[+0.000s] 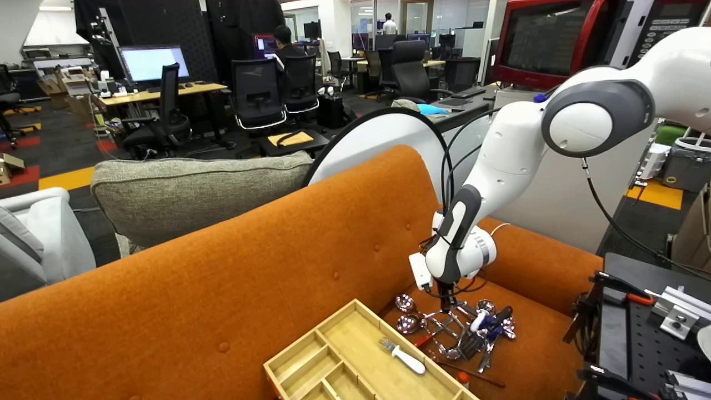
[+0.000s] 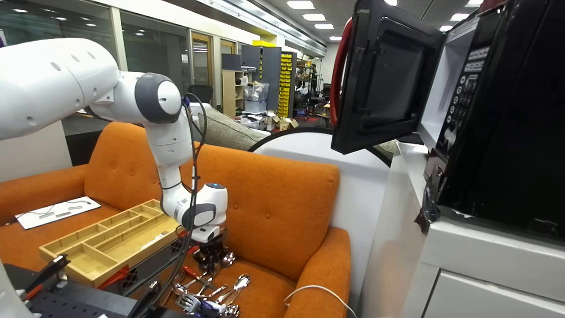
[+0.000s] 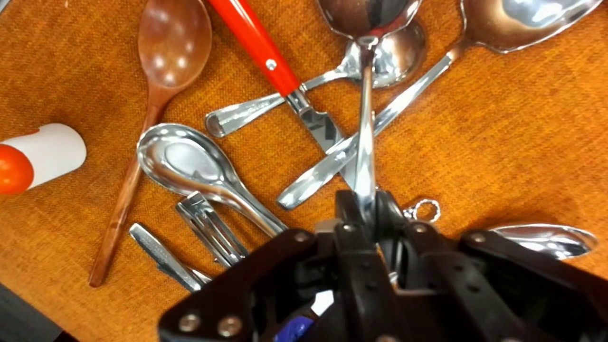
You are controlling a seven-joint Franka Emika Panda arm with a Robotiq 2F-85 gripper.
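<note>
In the wrist view my gripper is shut on the handle of a metal spoon (image 3: 366,108), whose bowl points to the top edge. Under it, on the orange seat, cross a red-handled knife (image 3: 256,42), a smaller spoon (image 3: 245,114) and a large spoon (image 3: 410,97). In exterior view 1 the gripper (image 1: 448,308) is just above the utensil pile. To its left stands a wooden tray (image 1: 360,320) with a white-handled fork (image 1: 403,356) inside.
A wooden spoon (image 3: 174,48), a soup spoon (image 3: 188,156) and a white-and-orange bottle (image 3: 48,156) lie on the sofa. The black rack (image 1: 633,333) stands to the right. In exterior view 2 the microwave door (image 2: 384,79) is open. Much of the tray's main compartment is bare.
</note>
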